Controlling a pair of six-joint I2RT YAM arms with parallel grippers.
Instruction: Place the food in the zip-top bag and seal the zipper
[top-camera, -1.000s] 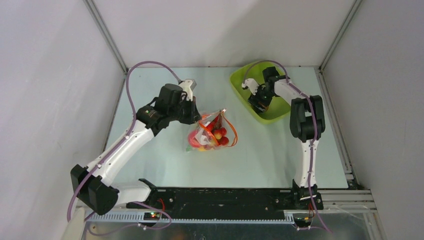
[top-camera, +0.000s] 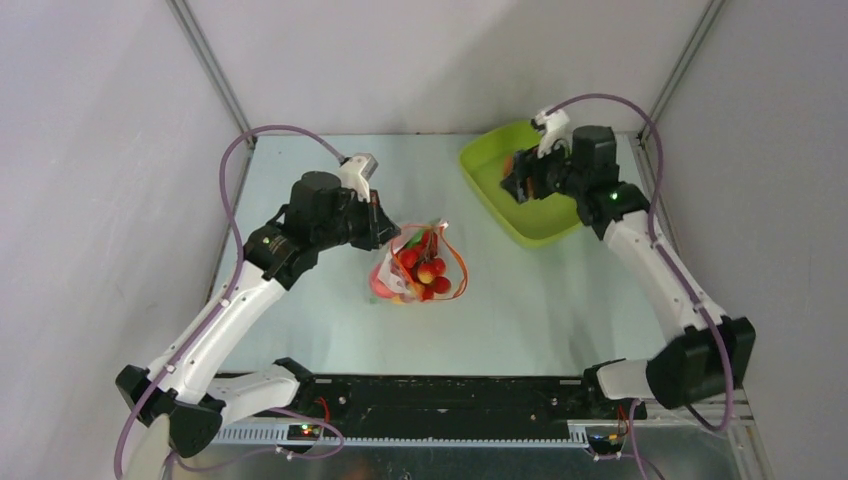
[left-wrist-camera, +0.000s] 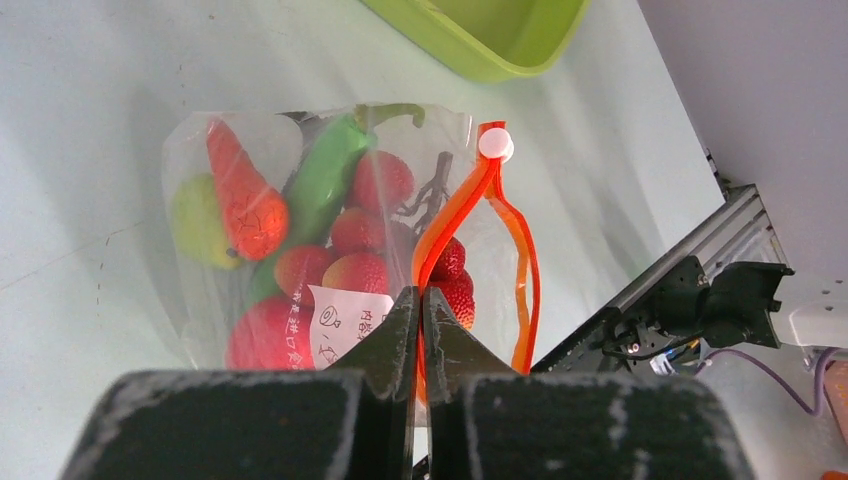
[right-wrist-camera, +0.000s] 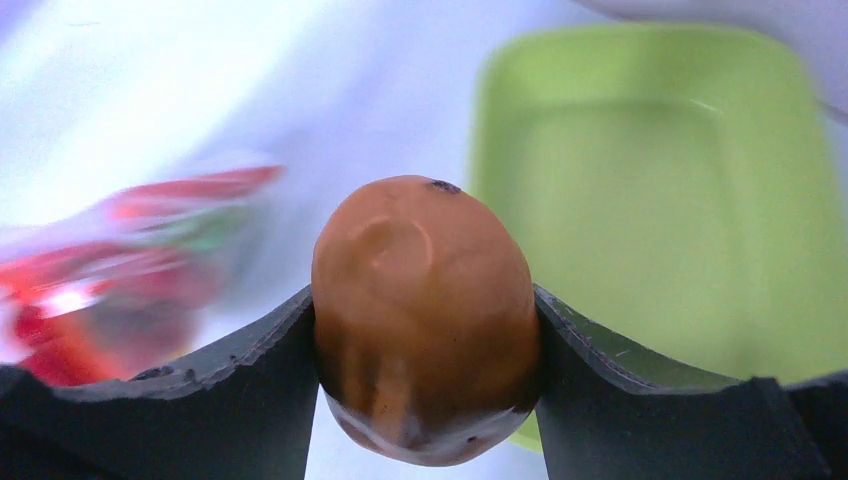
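Observation:
A clear zip-top bag (top-camera: 420, 265) lies mid-table, filled with strawberries, a green pepper (left-wrist-camera: 325, 170), a carrot (left-wrist-camera: 245, 195) and other toy food. Its orange zipper (left-wrist-camera: 450, 220) forms an open loop on the right side. My left gripper is shut at the zipper edge, apparently pinching the bag's rim. My right gripper is shut on a round brown food item (right-wrist-camera: 420, 300), raised over the green bin.
The green bin (top-camera: 480, 170) sits at the back right, its floor looking empty in the right wrist view. The front and left of the table are clear; walls stand at the back and sides.
My right arm has lifted out of the bin with the brown item and swung up. The left gripper and bag have shifted slightly leftward.

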